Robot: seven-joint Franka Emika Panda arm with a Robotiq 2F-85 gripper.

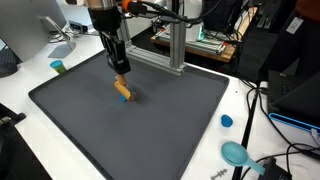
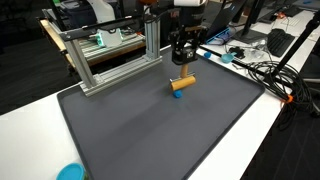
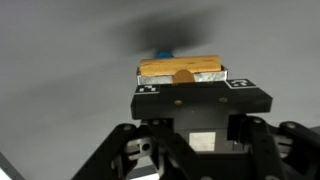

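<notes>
A wooden mallet-like piece (image 1: 123,88) hangs head down from my gripper (image 1: 121,73), which is shut on its upright handle. Its barrel-shaped head (image 2: 183,83) lies crosswise beneath the fingers. Close by the head is a small blue object (image 2: 178,94) on the dark board; in exterior view 1 the blue object (image 1: 124,99) shows just below the wood. From the wrist, the wooden head (image 3: 180,66) spans the fingertips, and a bit of the blue object (image 3: 164,55) peeks out past its edge. Whether wood and blue object touch, I cannot tell.
The dark board (image 1: 150,135) is mostly bare around the arm. A metal frame (image 2: 115,72) stands along its back. Off the board lie a blue piece (image 1: 226,121) and a turquoise cup-like thing (image 1: 238,156). A blue-topped container (image 1: 58,67) is at the far left.
</notes>
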